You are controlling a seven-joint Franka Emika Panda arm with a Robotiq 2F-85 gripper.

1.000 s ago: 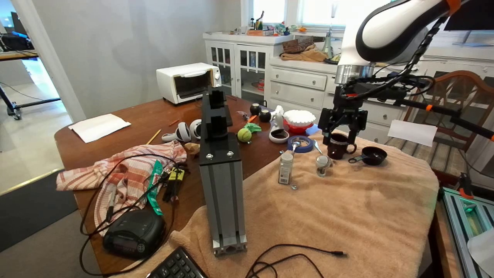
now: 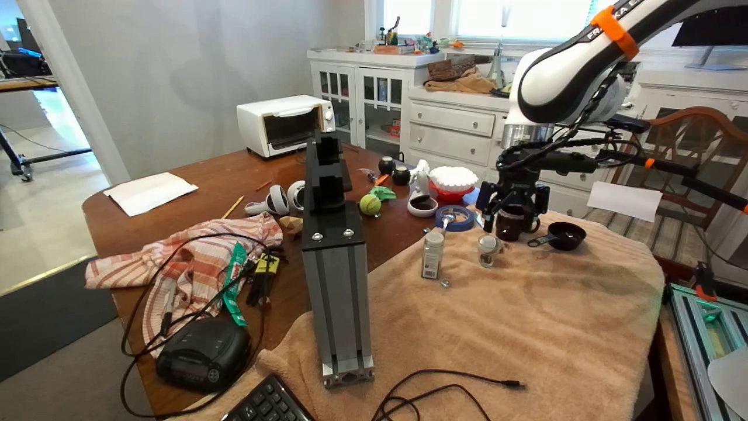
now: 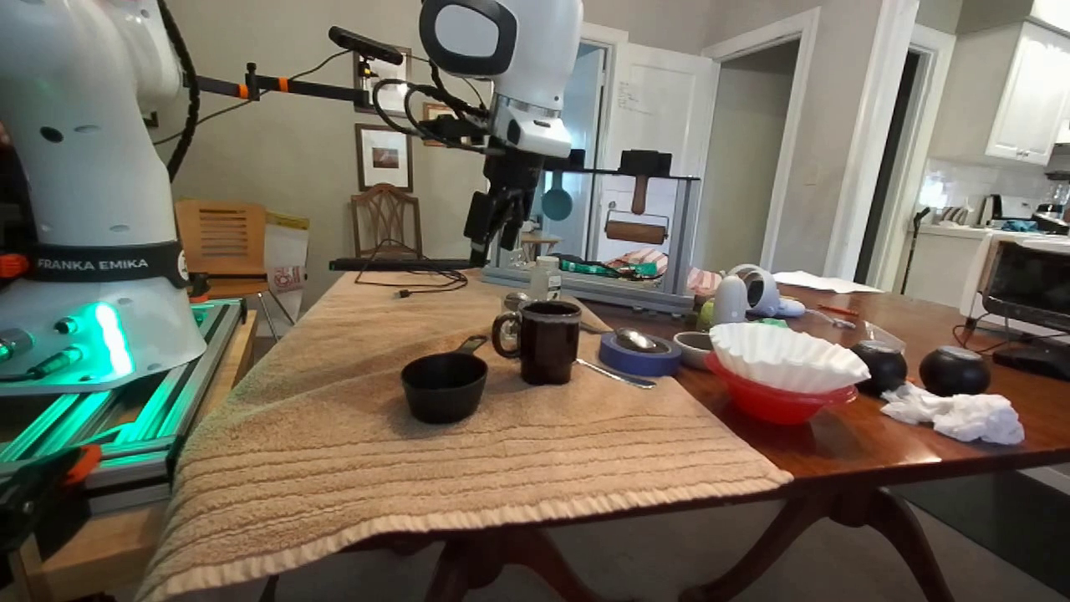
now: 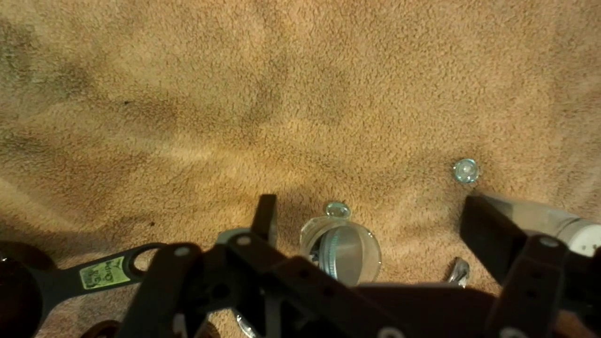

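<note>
My gripper (image 2: 513, 214) stands open above the towel, its two fingers wide apart. In the wrist view, a small clear glass jar (image 4: 360, 253) shows between and below the open fingers, with nothing held. A bottle with a white perforated cap (image 4: 584, 239) appears beyond the right finger, partly covered by it. Past the gripper in exterior view 1 is a dark mug (image 2: 509, 230), whose top the gripper partly hides. In exterior view 2 the mug (image 3: 551, 343) stands upright, clear of the raised gripper (image 3: 491, 246).
A black measuring cup (image 3: 444, 387) sits beside the mug. Blue tape (image 3: 639, 355) and a red bowl with white filters (image 3: 782, 396) lie on the other side. A tall metal frame (image 2: 340, 280) stands left of the bottle. The towel (image 2: 533, 330) has free room in front.
The arm has swung left in exterior view 1, and my gripper has turned and shifted slightly left. The jar, bottle, mug and measuring cup look unmoved.
</note>
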